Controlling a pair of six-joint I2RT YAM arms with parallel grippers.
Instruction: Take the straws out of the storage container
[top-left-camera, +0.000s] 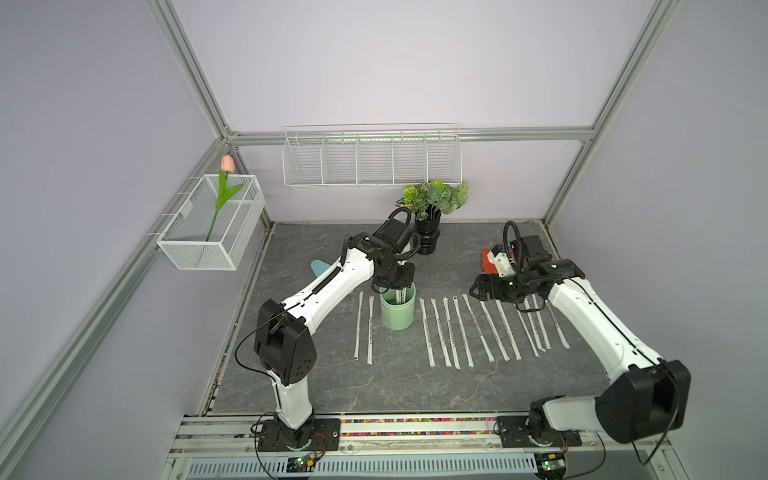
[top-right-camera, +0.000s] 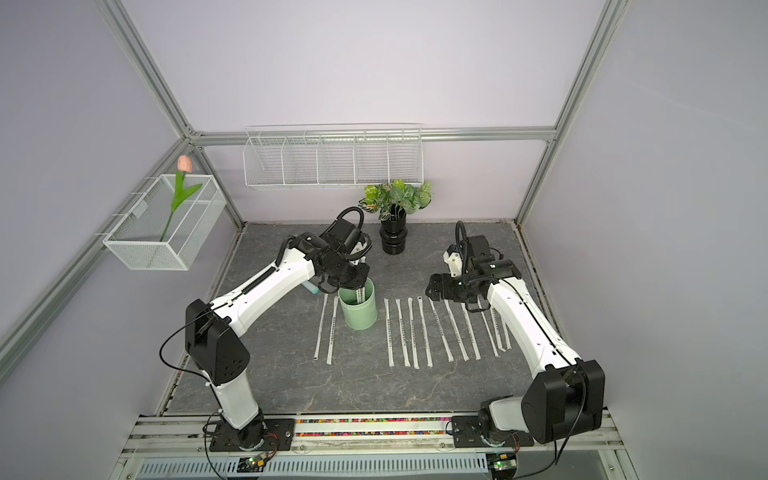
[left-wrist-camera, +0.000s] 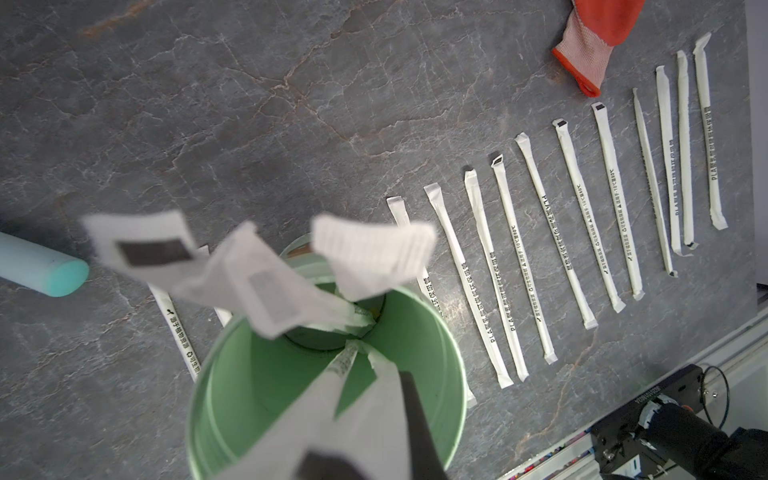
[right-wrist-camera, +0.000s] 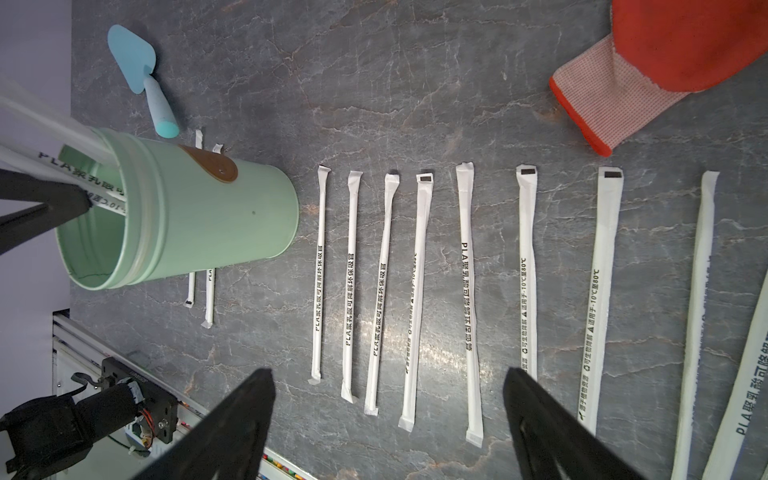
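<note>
The green container (top-left-camera: 397, 316) stands mid-table with wrapped straws inside, their tops (left-wrist-camera: 372, 252) close beneath my left wrist camera. My left gripper (top-left-camera: 397, 280) is shut at the container's mouth; straws hide its fingertips in the left wrist view, so what lies between them is unclear. Several loose wrapped straws (right-wrist-camera: 350, 280) lie in a row to the right of the container, and two (top-left-camera: 370, 328) lie to its left. My right gripper is open above the right-hand straws, with nothing held.
A blue trowel (right-wrist-camera: 140, 68) lies behind the container to the left, a red glove (left-wrist-camera: 600, 32) at the back right. A plant in a black pot (top-left-camera: 426, 236) stands at the back. The front strip of table is clear.
</note>
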